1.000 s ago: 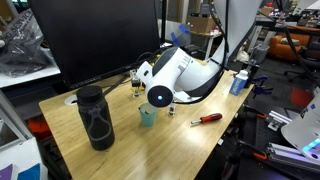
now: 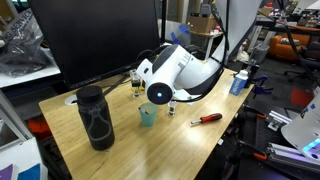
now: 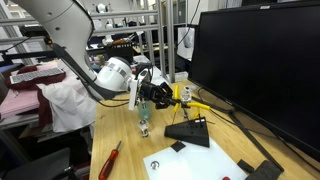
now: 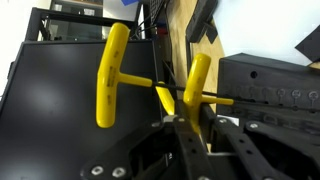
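Observation:
In the wrist view my gripper is shut on a yellow T-handled tool (image 4: pixel 199 78), whose handle stands up from between the fingers. A second yellow T-handle (image 4: pixel 112 75) with a dark shaft shows to its left. Close to the right lies a black rack (image 4: pixel 270 85) with a row of holes. Exterior view 2 has the gripper (image 3: pixel 170 98) near the black rack (image 3: pixel 187 131), with yellow handles close around it. Whether the held tool's shaft still sits in the rack is hidden.
A large black monitor (image 3: pixel 262 65) stands close behind the rack. On the table are a teal cup (image 2: pixel 148 115), a tall black cylinder (image 2: pixel 96 118) and a red-handled screwdriver (image 2: pixel 207 119). White paper (image 3: pixel 190 163) lies in front of the rack. In exterior view 2 the table's left front has the screwdriver on it.
Over the last second the arm has shifted slightly, its white-and-black wrist now a little higher in exterior view 1. The cup, cylinder and screwdriver have stayed put.

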